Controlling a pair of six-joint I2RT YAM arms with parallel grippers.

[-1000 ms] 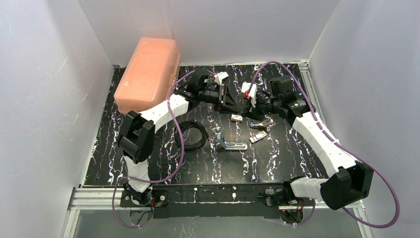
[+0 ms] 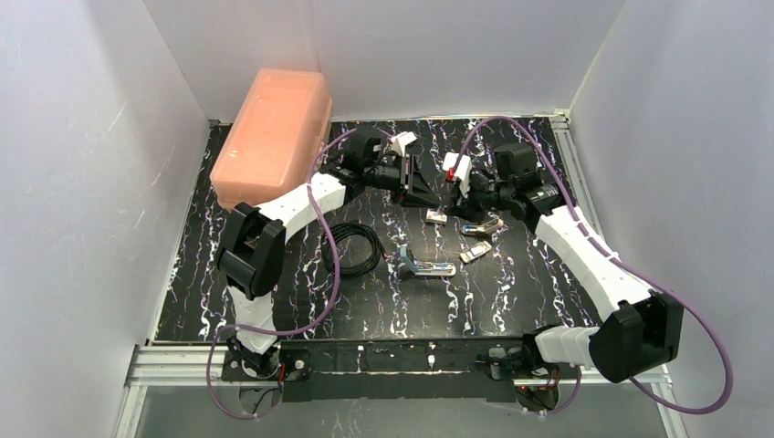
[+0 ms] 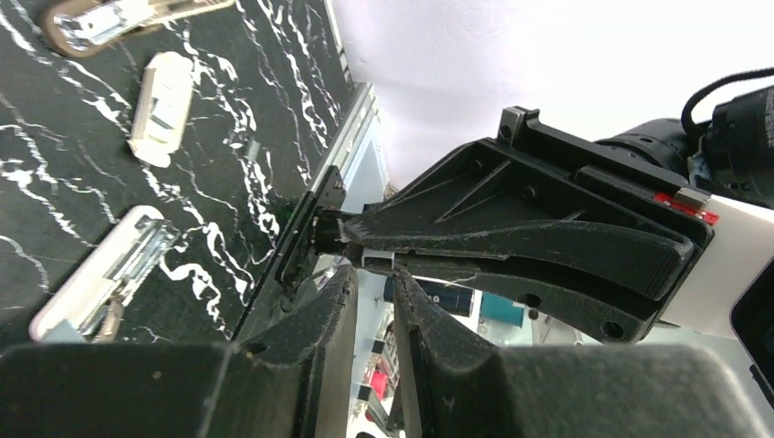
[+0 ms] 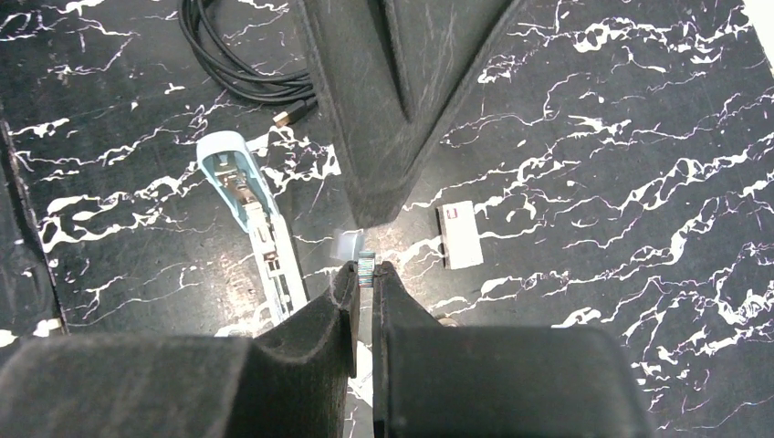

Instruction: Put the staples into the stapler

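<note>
My right gripper is shut on a short silvery staple strip (image 4: 366, 265), which stands up between its fingertips. Close by, the dark tip of my left gripper appears just beyond the strip in the right wrist view. The left fingers stand slightly apart in the left wrist view, with the strip (image 3: 378, 259) showing at their tips; whether they grip it is unclear. Both grippers meet above the table in the top view. A pale blue stapler (image 2: 431, 268) lies opened toward the front, its channel facing up.
A second stapler (image 2: 481, 228) and a pale, oblong item (image 2: 475, 252) lie right of centre. A small white box (image 4: 462, 234) rests below the grippers. Coiled black cable (image 2: 354, 248) lies left, near an orange bin (image 2: 274, 128). The front right table is clear.
The right arm has shifted very slightly, with its gripper still beside the left one. The left arm has shifted very slightly too, while the staplers and boxes look unmoved.
</note>
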